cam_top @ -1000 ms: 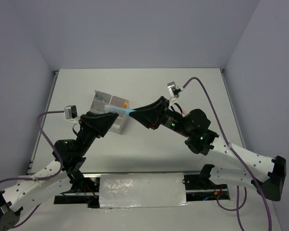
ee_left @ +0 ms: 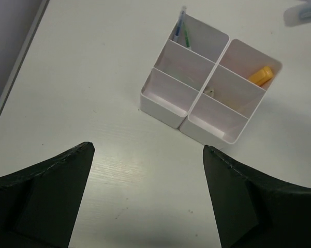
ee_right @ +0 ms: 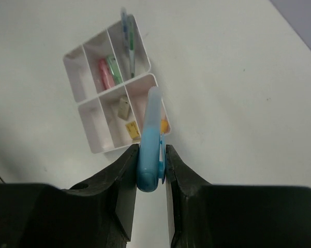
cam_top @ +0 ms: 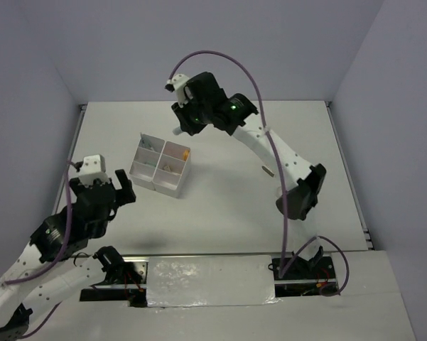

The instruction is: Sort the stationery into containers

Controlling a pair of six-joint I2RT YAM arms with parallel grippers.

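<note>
My right gripper [cam_top: 188, 121] is raised at the back, above and beyond the white compartment organizer [cam_top: 167, 183]. It is shut on a light blue pen-like item with a clip [ee_right: 149, 163], which points toward the organizer. In the right wrist view the compartments hold pens [ee_right: 131, 46], red [ee_right: 105, 73] and green [ee_right: 114, 70] items, small tan pieces [ee_right: 132, 130] and a yellow item, also seen in the left wrist view [ee_left: 260, 76]. My left gripper [cam_top: 121, 186] stands open at the front left, its fingers empty, facing the organizer.
The white table [cam_top: 234, 213] is mostly clear around the organizer. A small dark object [cam_top: 267, 170] lies at the right beside the right arm. Grey walls enclose both sides and the back.
My right gripper has swung up and back with the blue item, away from the left gripper. My left gripper has drawn back to the front left.
</note>
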